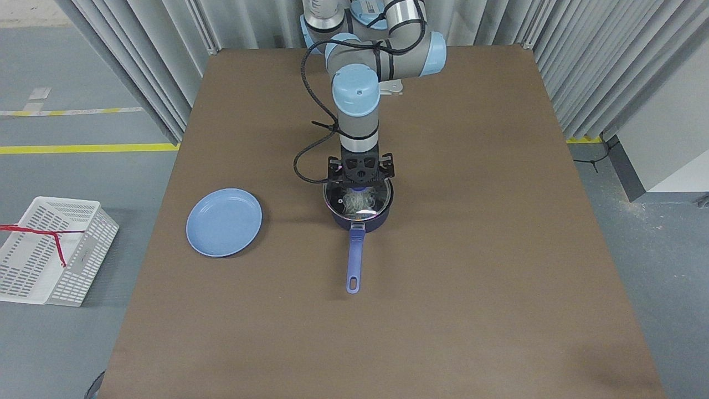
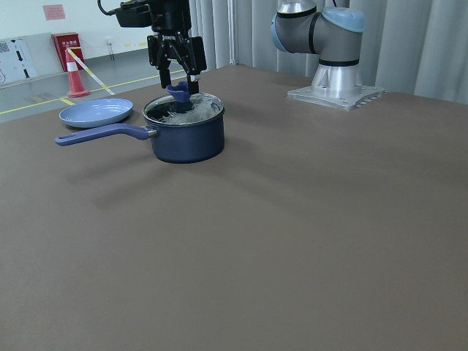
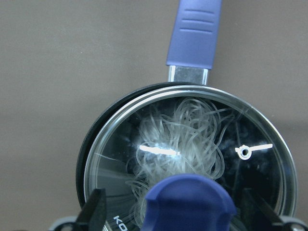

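A dark blue saucepan (image 2: 188,144) with a glass lid (image 3: 120,173) sits on the table, its long handle (image 1: 353,266) pointing toward the front camera. Pale noodle-like strands show through the lid. My gripper (image 2: 176,70) is over the lid, its fingers open either side of the blue lid knob (image 3: 190,202), which sits between them in the wrist view. Whether they touch the knob is not clear.
A light blue plate (image 1: 224,222) lies left of the pan on the brown table (image 1: 478,279). A white plastic basket (image 1: 80,272) is on the floor to the left. The right and front of the table are clear.
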